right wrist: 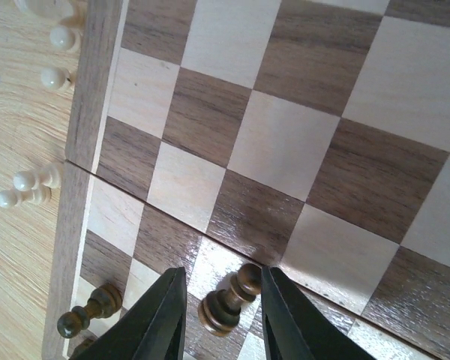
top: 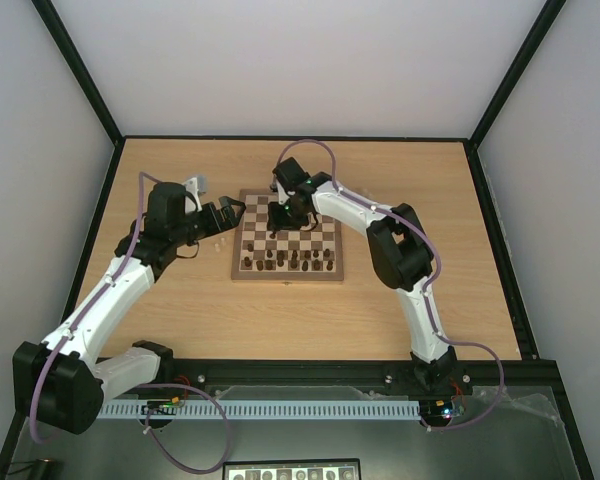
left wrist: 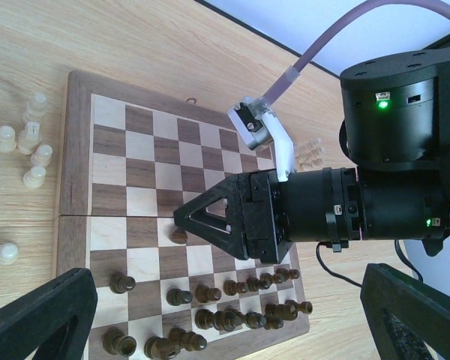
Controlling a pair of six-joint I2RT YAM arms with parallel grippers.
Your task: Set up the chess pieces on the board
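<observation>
The wooden chessboard (top: pixel 288 279) lies mid-table, dark pieces (left wrist: pixel 225 320) standing in rows along its near side. A single dark pawn (right wrist: pixel 223 307) stands near the fold, out in front of those rows. My right gripper is over it with its fingers (right wrist: pixel 159 315) parted, one on either side of the pawn in that view; whether they touch it I cannot tell. In the left wrist view the right fingertips are just above the pawn's head. My left gripper (top: pixel 242 206) hangs open by the board's left edge, nothing between its fingers.
Several white pieces (left wrist: pixel 34 142) stand on the table left of the board, and another white group (left wrist: pixel 309 154) is beyond its right side. The board's far half looks bare where visible. Open table surrounds the board.
</observation>
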